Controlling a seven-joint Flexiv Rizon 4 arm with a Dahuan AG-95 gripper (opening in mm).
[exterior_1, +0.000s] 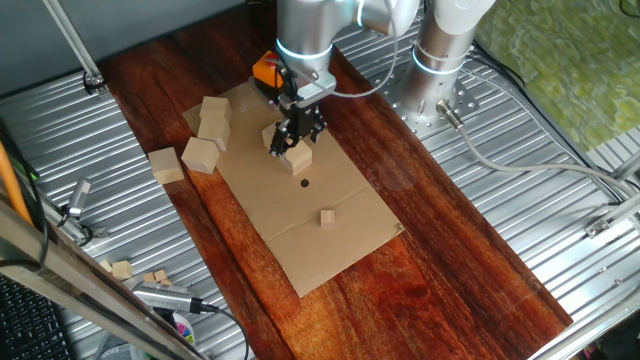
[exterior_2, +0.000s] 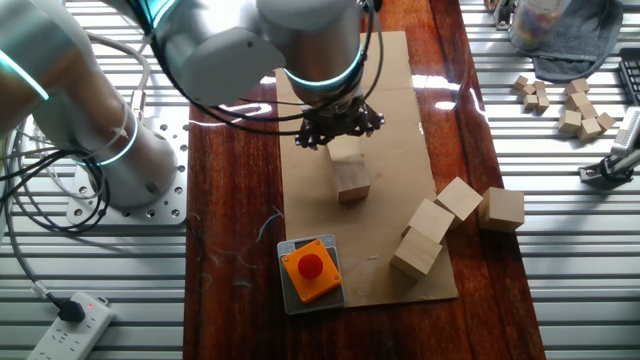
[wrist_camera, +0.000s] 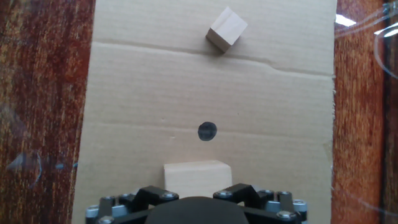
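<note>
My gripper (exterior_1: 298, 137) hangs open just above a pale wooden block (exterior_1: 298, 160) on the cardboard sheet (exterior_1: 325, 248). Its fingers are spread wide in exterior view 1. The wrist view shows the same block (wrist_camera: 198, 175) below and ahead of the fingers (wrist_camera: 155, 193), apart from them as far as I can see. Another wooden block (exterior_1: 269, 134) sits right behind it, partly hidden by the gripper. A small wooden cube (wrist_camera: 227, 28) rests alone farther along the sheet, beyond a dark round spot (wrist_camera: 207, 130).
Several large wooden blocks (exterior_2: 427, 221) cluster at one edge of the cardboard. An orange box with a red button (exterior_2: 311, 266) stands near the sheet's corner. Smaller blocks (exterior_2: 579, 112) lie off the wooden board on the metal slats. The sheet around the small cube is clear.
</note>
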